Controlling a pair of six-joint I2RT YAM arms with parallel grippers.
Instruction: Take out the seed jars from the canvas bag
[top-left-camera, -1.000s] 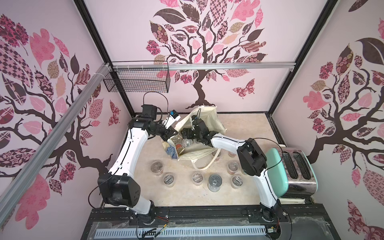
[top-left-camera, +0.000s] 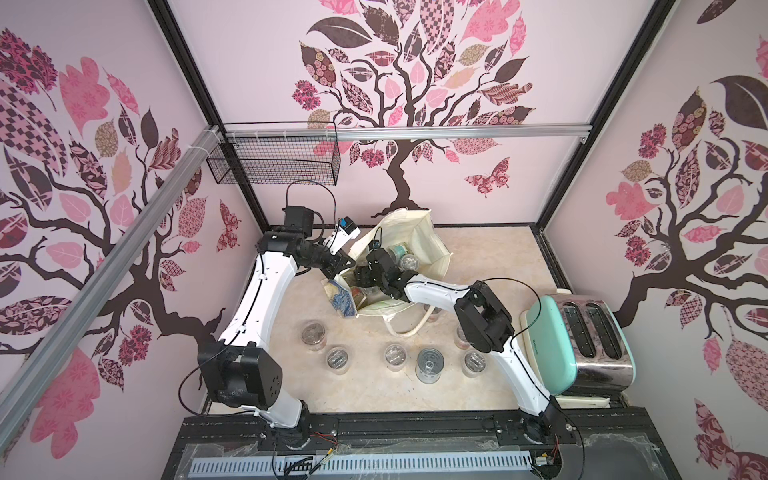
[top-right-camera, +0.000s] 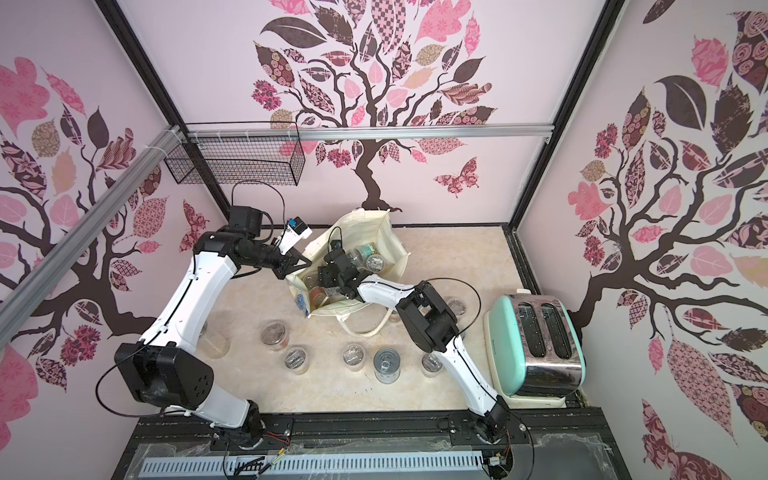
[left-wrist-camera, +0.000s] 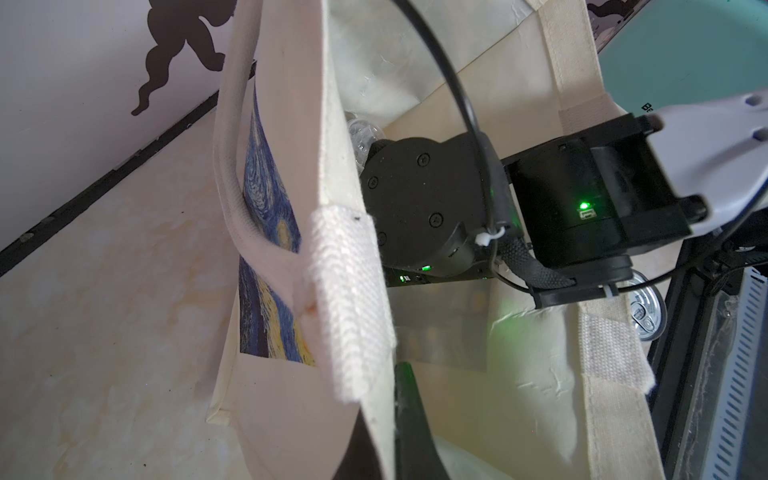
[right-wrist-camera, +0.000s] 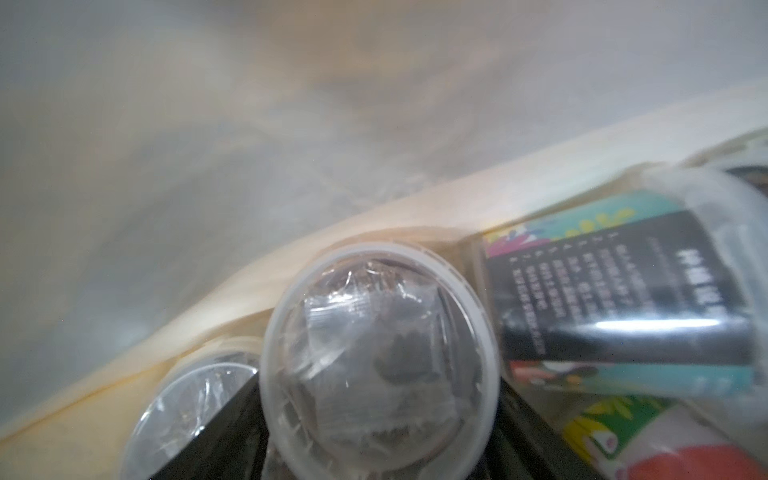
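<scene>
The cream canvas bag stands at the back middle, several seed jars inside. My left gripper is shut at the bag's left rim; in the left wrist view the white fabric edge runs down to its fingertips. My right gripper is down inside the bag. In the right wrist view a clear-lidded jar is between its blurred, partly hidden fingers; I cannot tell whether they grip it. Another upright jar is beside it, and a labelled jar lies on its side.
Several jars stand along the front of the table, with a taller can. A mint toaster is at the right, a wire basket above at back left. The back right table is clear.
My right gripper and arm have moved left and down within the bag over the last second. The left arm has shifted very slightly toward the back.
</scene>
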